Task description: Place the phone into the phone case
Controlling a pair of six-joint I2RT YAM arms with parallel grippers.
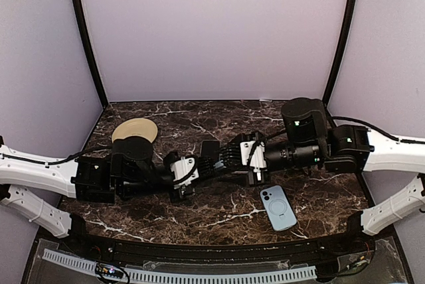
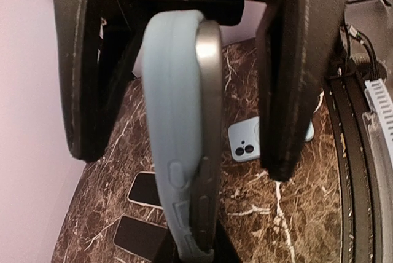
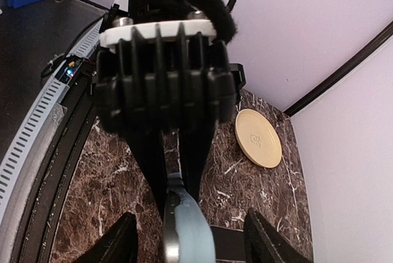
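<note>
A phone in a light blue case [image 2: 172,103] fills the middle of the left wrist view, its silver side [image 2: 207,66] showing alongside the case. My left gripper [image 1: 207,168] is shut on it at the far end, as the right wrist view also shows. My right gripper [image 1: 229,156] faces it from the right; in the right wrist view its fingertips stand open either side of the phone's near end [image 3: 187,232], apparently apart from it.
A second light blue phone or case [image 1: 277,208] lies at the front right of the marble table. Dark phones [image 2: 140,235] lie beneath the grippers. A cream plate [image 1: 135,130] is at the back left.
</note>
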